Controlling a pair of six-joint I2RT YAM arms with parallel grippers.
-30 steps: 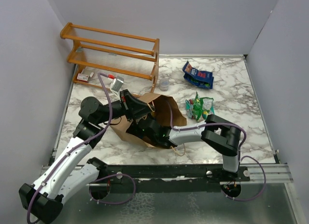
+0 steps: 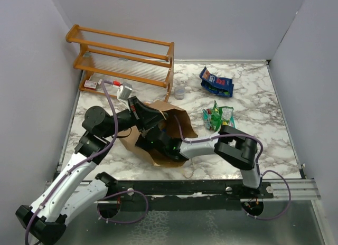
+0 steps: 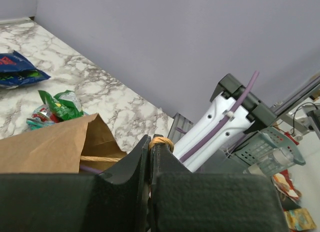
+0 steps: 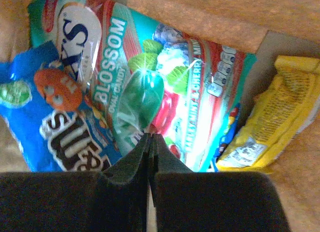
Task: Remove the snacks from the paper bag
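Observation:
The paper bag (image 2: 132, 144) stands open at the table's front middle. My left gripper is shut at its rim, with the twisted rope handle (image 3: 161, 140) caught at its fingertips. My right gripper is shut inside the bag, its tips over a Blossom candy pack (image 4: 200, 107), nothing visible between them. A blue M&M's bag (image 4: 65, 132) lies left of that pack, a yellow packet (image 4: 275, 112) right of it. Outside, a dark-blue snack bag (image 2: 216, 84) and a green snack pack (image 2: 217, 115) lie on the table.
A wooden rack (image 2: 119, 49) stands at the back left, with a clear cup (image 2: 179, 93) beside it. The marble table (image 2: 264, 129) is clear on the right. Walls enclose the sides and back.
My right arm has shifted a little inside the bag, toward the left and up in the top view. My left gripper has moved slightly at the rim.

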